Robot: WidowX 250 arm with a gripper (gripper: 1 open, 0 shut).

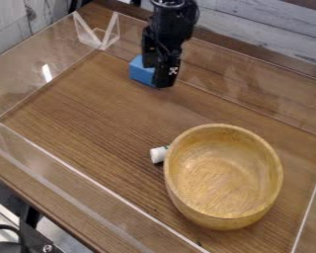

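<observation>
My black gripper (164, 65) hangs at the top centre of the camera view, open, over a blue block (145, 71) on the wooden table. The gripper's fingers partly cover the block, so whether they touch it is hard to tell. A yellow bowl (221, 176) sits at the lower right, with a small white object (160, 154) just left of it.
Clear plastic walls (29, 71) edge the table on the left and front. A white wooden wall (267, 30) runs along the back. The middle and left of the table (95, 128) are bare.
</observation>
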